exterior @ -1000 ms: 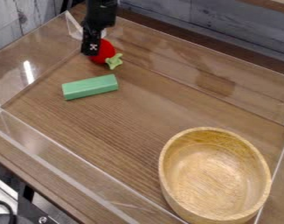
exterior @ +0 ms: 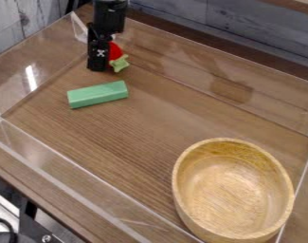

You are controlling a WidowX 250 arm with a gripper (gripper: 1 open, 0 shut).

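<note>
My gripper [exterior: 103,59] hangs over the back left of the wooden table, open and lowered around a red strawberry-like object [exterior: 116,51] with a green leafy top. The gripper's dark body covers much of that object's left side; whether the fingers touch it cannot be told.
A green block [exterior: 98,94] lies in front of the gripper on the left. A large yellow round bowl [exterior: 232,160] stands at the front right. The middle of the table [exterior: 156,123] is clear, with walls along the back.
The gripper has come down over the red object and now hides more of it. The green block and the bowl have not moved.
</note>
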